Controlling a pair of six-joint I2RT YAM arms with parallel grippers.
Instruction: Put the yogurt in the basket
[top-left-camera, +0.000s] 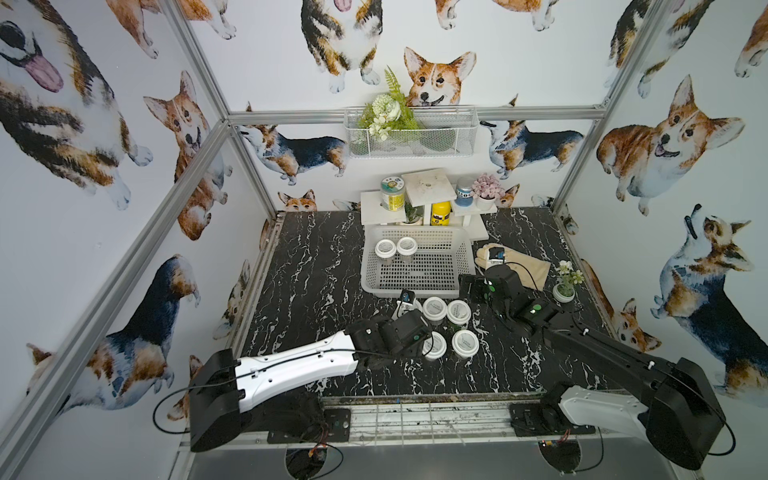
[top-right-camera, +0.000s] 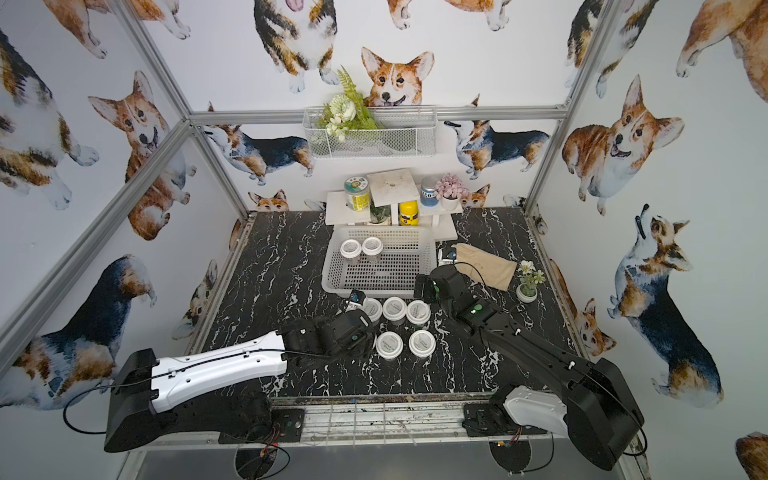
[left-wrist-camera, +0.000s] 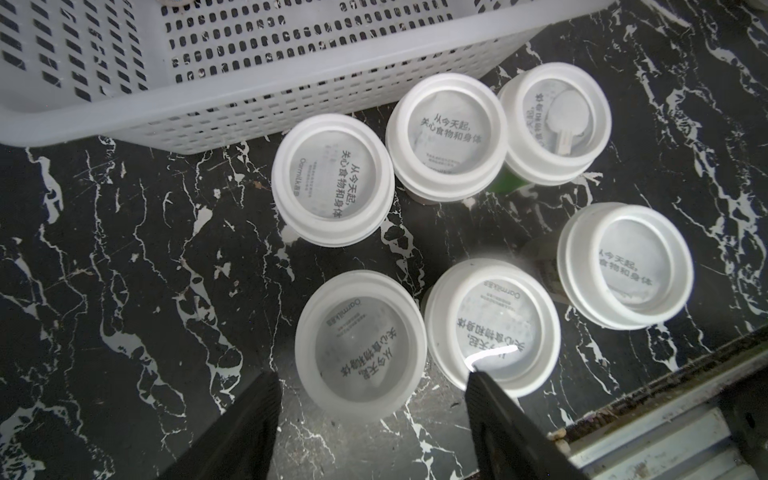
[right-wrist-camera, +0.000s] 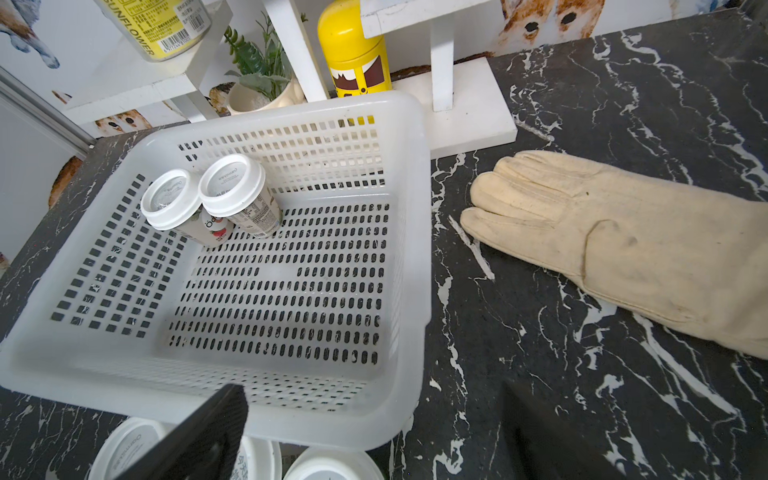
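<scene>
Several white-lidded yogurt cups stand upright in two rows in front of the basket. Two more yogurts lean together in the basket's back left corner. In the left wrist view, my left gripper is open over the front row, pointing down. Its fingers straddle the near left yogurt in that view; I cannot tell whether they touch it. A neighbouring yogurt sits close by the right finger. My right gripper is open and empty near the basket's front right corner.
A beige glove lies right of the basket, with a small potted plant beyond it. White shelves stand behind the basket. The basket's middle and right are bare.
</scene>
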